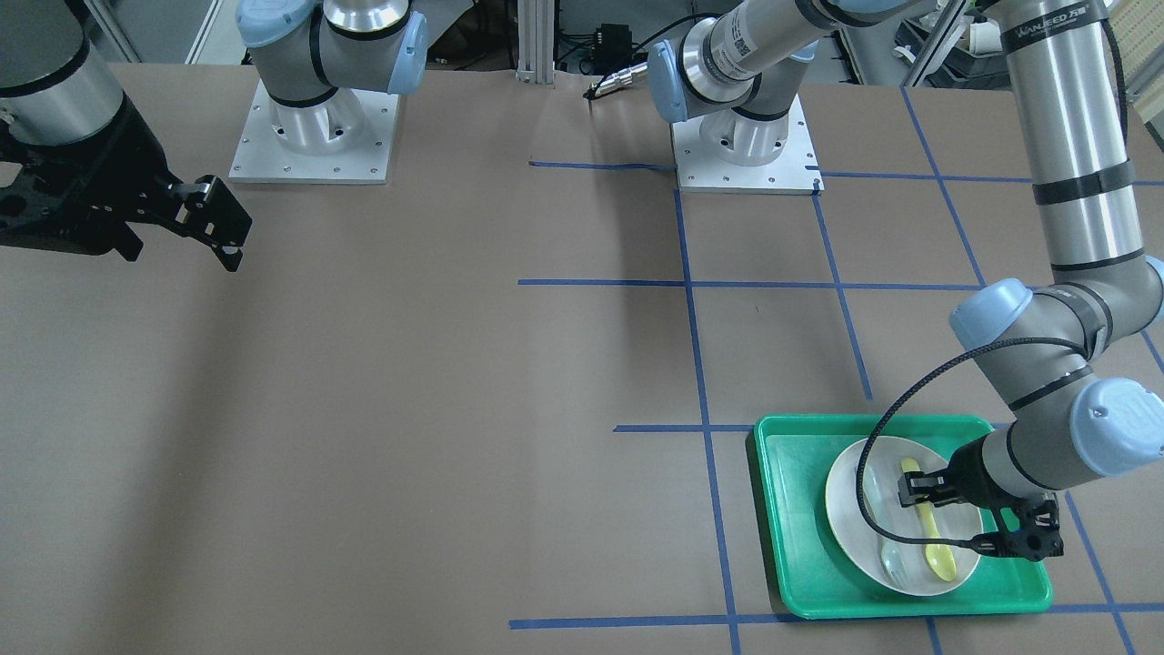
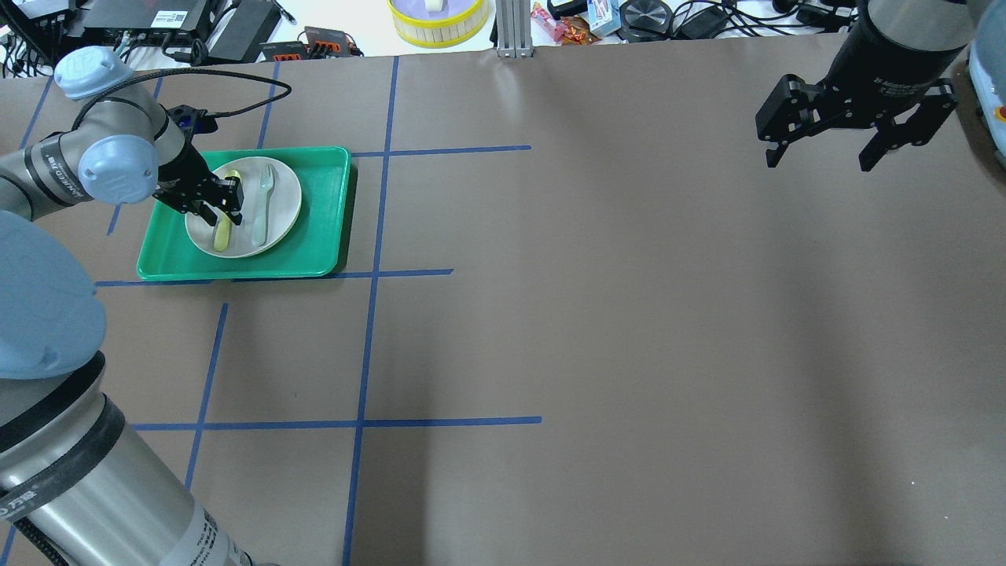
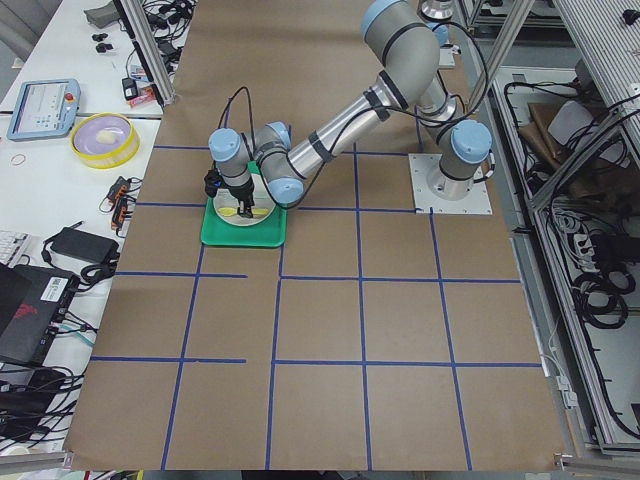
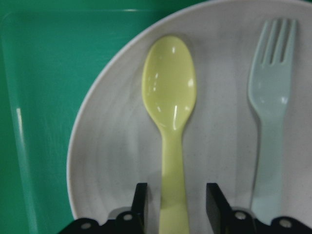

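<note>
A green tray (image 1: 786, 502) holds a white plate (image 4: 112, 146). On the plate lie a yellow spoon (image 4: 168, 78) and, to its right in the wrist view, a pale mint fork (image 4: 270, 92). My gripper is low over the plate, open, with one black finger on either side of the spoon's handle and a visible gap to each. In the top view the gripper is at the left part of the plate, partly covering the spoon.
Blue tape lines cross the bare table (image 2: 641, 311), which has wide free room beside the tray. Another arm's black gripper (image 2: 853, 127) hangs at the top right of the top view. Cluttered side surfaces with cables lie beyond the table's edge.
</note>
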